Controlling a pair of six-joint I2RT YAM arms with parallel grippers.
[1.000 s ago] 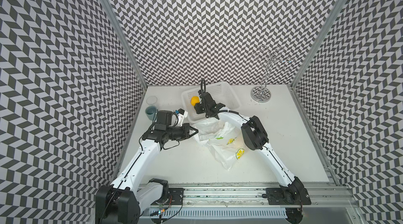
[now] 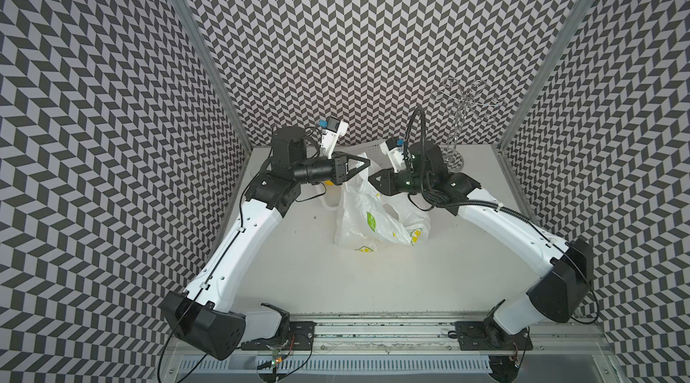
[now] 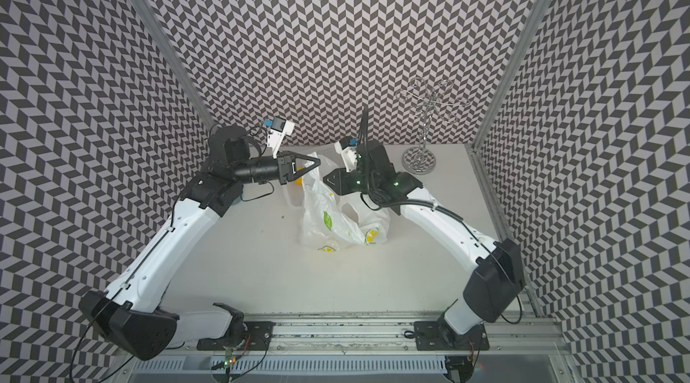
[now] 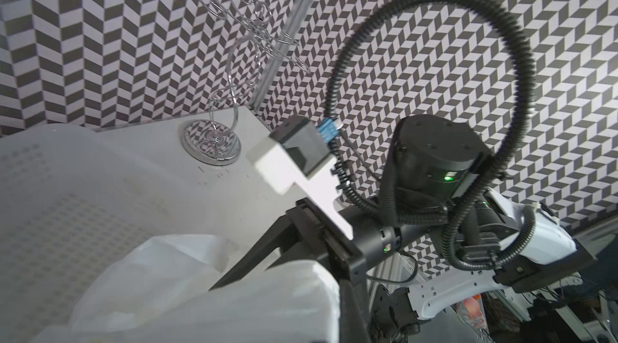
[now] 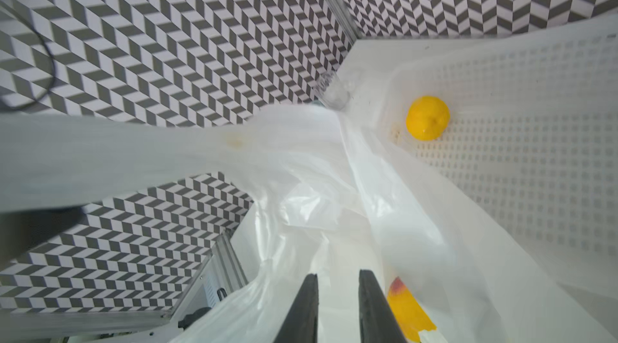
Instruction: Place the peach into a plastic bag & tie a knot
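The white plastic bag, printed with leaves and lemon slices, hangs from my left gripper, which is shut on its top edge in the top views. My right gripper faces into the open bag in the right wrist view, close beside the left one, its fingers near the lower middle. A yellow-orange fruit with a reddish top shows just beyond those fingers at the bag; whether they grip it or bag plastic is unclear.
A white mesh basket stands behind the bag, holding a lemon. A wire stand stands at the back right. The table is clear in front.
Over the last second my left gripper has risen with the bag, lifting it upward. My right gripper has moved from the basket to the bag, beside the left one.
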